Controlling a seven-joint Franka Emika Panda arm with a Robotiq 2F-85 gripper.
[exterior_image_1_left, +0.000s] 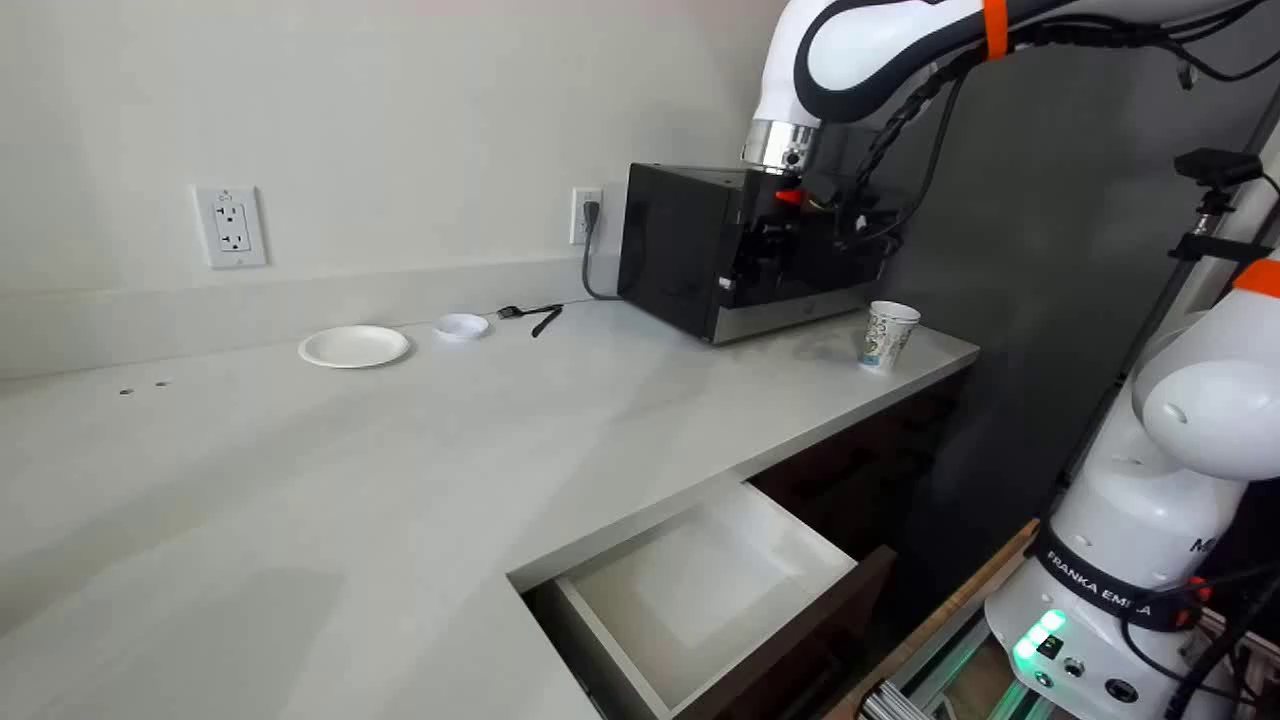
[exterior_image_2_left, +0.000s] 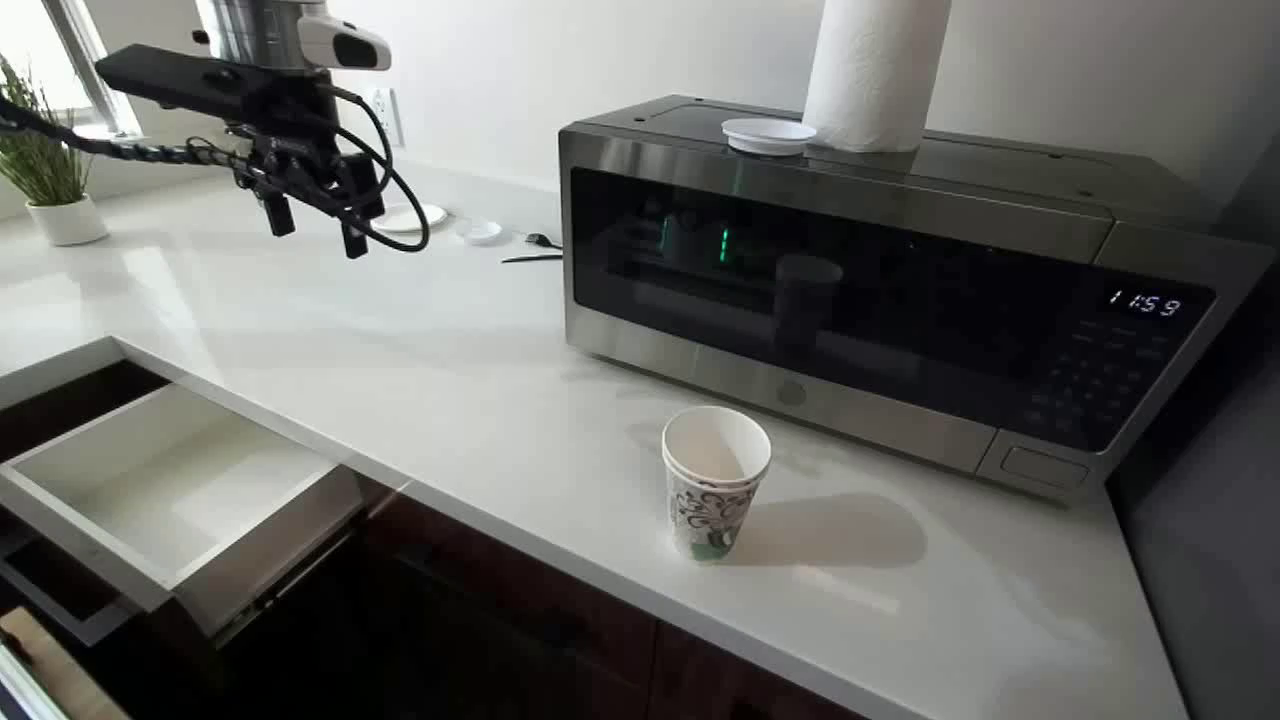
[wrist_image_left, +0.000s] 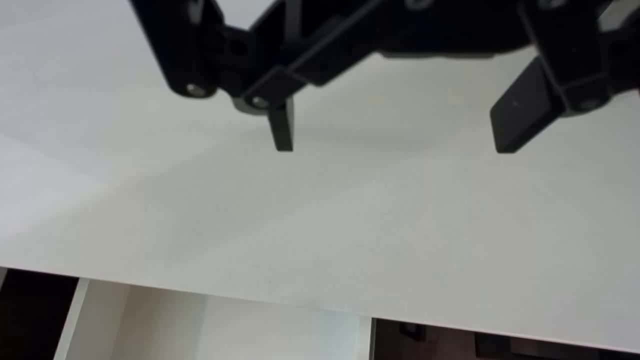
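High over the white counter, my gripper hangs open, its two fingers well apart and only bare counter showing beneath them. In exterior view 2 the gripper is at the upper left, clear of every object. A pulled-out drawer at the counter's front edge looks empty. Stacked paper cups with a leafy print stand upright in front of the microwave. Along the wall lie a white plate, a small white dish and black cutlery.
On top of the microwave are a paper towel roll and a white lid-like dish. A potted plant stands at the far left. The middle of the counter is free.
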